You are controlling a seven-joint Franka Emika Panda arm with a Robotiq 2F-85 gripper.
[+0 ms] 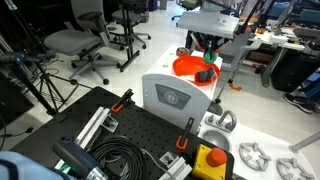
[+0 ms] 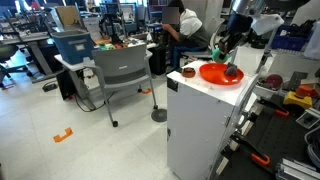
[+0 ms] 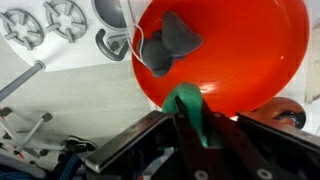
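Observation:
A green object (image 3: 189, 98) is between the fingers of my gripper, which is shut on it. In exterior view 1 the gripper (image 1: 208, 52) hangs over a round orange-red plate (image 1: 185, 65), with the green object (image 1: 208, 57) below its fingers. On that plate lies a dark grey lumpy thing (image 3: 178, 38), apart from the green object in the wrist view. Exterior view 2 shows the plate (image 2: 213, 73) on a white counter top. Whether the green object touches the plate, I cannot tell.
A small brown bowl (image 2: 188, 72) stands beside the plate. Stove burners (image 1: 253, 156) and a faucet (image 1: 226, 121) are at the lower right in exterior view 1. A red emergency button on a yellow box (image 1: 212, 159) sits near the front.

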